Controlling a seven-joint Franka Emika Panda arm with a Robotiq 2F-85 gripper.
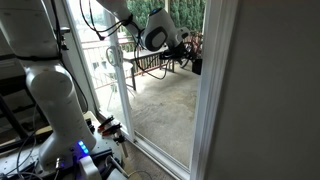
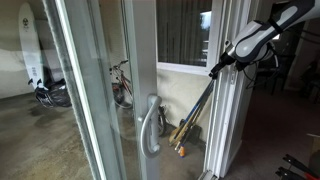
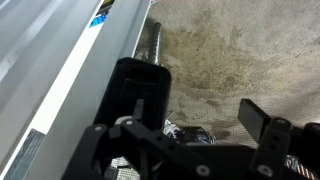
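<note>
My gripper stands open in the wrist view, its right finger (image 3: pixel 254 118) clear over the floor and nothing visible between the fingers. A black rounded object (image 3: pixel 132 76) lies beside and partly behind the left finger, against a pale frame (image 3: pixel 72 85); whether they touch I cannot tell. From its top a thin metallic rod (image 3: pixel 154 42) runs upward. In the first exterior view the arm (image 1: pixel 158 30) reaches through the doorway. The second shows the gripper (image 2: pixel 214 71) dark and small near the door jamb, above long-handled tools (image 2: pixel 192 117).
A glass door with a pale handle (image 2: pixel 149 126) stands left of the arm. The white door post (image 1: pixel 212 85) bounds the opening on the right. Beyond are a bicycle (image 2: pixel 122 88), a small orange item by the long-handled tools and a surfboard (image 2: pixel 29 42). Open concrete floor (image 1: pixel 163 105) lies below the arm.
</note>
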